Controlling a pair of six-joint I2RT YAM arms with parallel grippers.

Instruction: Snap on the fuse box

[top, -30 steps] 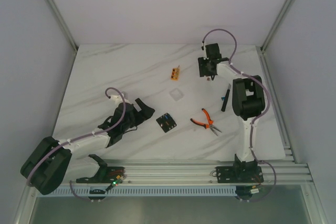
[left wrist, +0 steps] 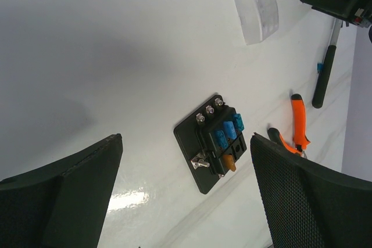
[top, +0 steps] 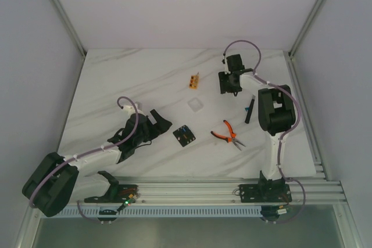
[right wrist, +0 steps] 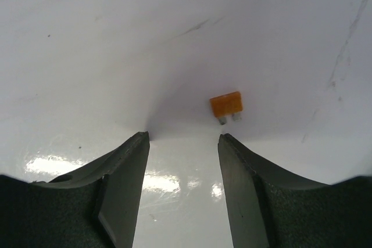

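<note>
The black fuse box [top: 184, 136] lies on the table right of my left gripper [top: 160, 120], which is open; in the left wrist view it shows blue fuses [left wrist: 229, 130], an orange one and metal studs. A clear plastic cover [top: 195, 104] lies above it. My right gripper [top: 229, 82] is open low over the back right of the table. In the right wrist view a small orange fuse [right wrist: 226, 104] lies on the surface just beyond its fingertips, slightly right of their midline.
An orange item [top: 194, 81] sits at the back middle. Orange-handled pliers [top: 228, 136] and a black-handled tool [top: 249, 112] lie on the right. The left back of the table is clear.
My right gripper has moved a little toward the front of the table in the top view. The left arm looks unchanged.
</note>
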